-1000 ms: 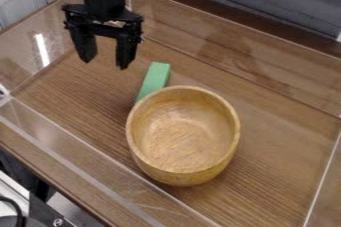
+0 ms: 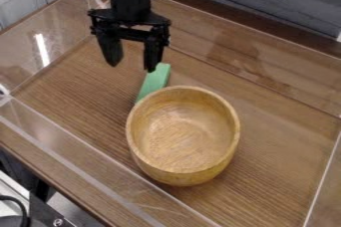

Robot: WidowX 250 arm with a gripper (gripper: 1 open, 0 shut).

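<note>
My black gripper hangs over the wooden table at the upper middle, its fingers apart with nothing seen between them. Below and a little right of it lies a green oblong object, partly behind a large light wooden bowl that stands at the lower middle. The bowl looks empty.
The table is clear on the right and left. A raised rim or wall runs along the back right, and a black cable lies at the lower left corner.
My gripper has moved to the right, toward above the green object. The green object and the bowl have not visibly moved.
</note>
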